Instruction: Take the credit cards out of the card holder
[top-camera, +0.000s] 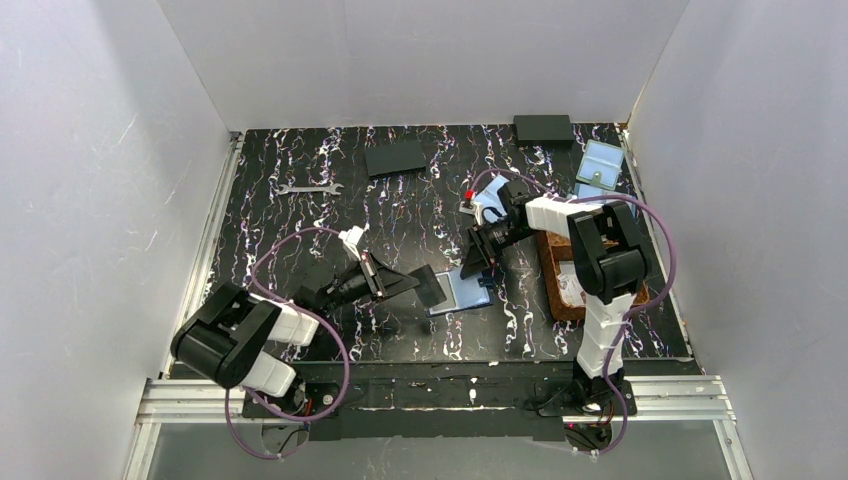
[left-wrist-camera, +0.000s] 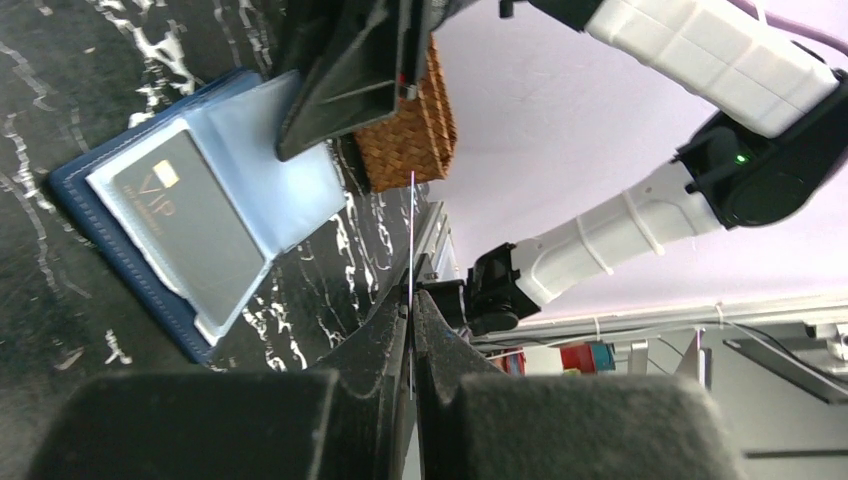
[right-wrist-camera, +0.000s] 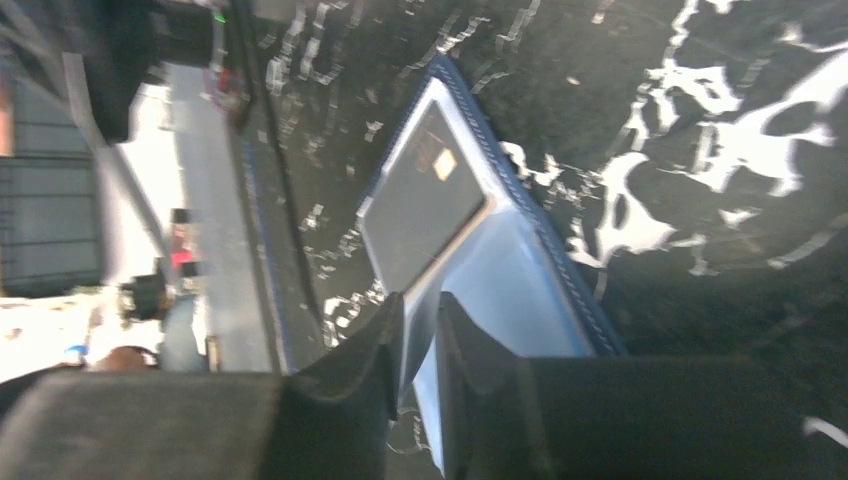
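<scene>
The card holder (top-camera: 465, 290) lies open on the table, blue-lined, with a grey card marked VIP in it; the same card (right-wrist-camera: 420, 200) shows in the right wrist view. My left gripper (top-camera: 396, 280) is shut on a dark card (top-camera: 427, 286), seen edge-on as a thin line in the left wrist view, clear of the holder's pocket. My right gripper (top-camera: 483, 262) is at the holder's blue flap (left-wrist-camera: 300, 200), which reaches between or beside its fingertips; the blur hides how tightly they stand.
A woven basket (top-camera: 555, 290) stands to the right. Behind lie two black boxes (top-camera: 395, 158) (top-camera: 543, 130), a wrench (top-camera: 310, 189) and light blue items (top-camera: 600, 165). The table left of centre is fairly clear.
</scene>
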